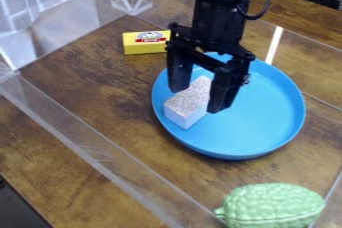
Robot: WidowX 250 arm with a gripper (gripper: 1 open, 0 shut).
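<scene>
My black gripper point(203, 78) hangs over a round blue plate point(254, 132), its two fingers spread open. A small white speckled block point(187, 106) lies on the plate between and just behind the fingers, partly hidden by them. Whether the fingers touch the block cannot be told.
A yellow box point(144, 42) with a label lies at the back left of the plate. A pale green textured object point(267, 206) sits at the front right. Clear plastic walls edge the wooden surface, which is bare at the left point(80, 82).
</scene>
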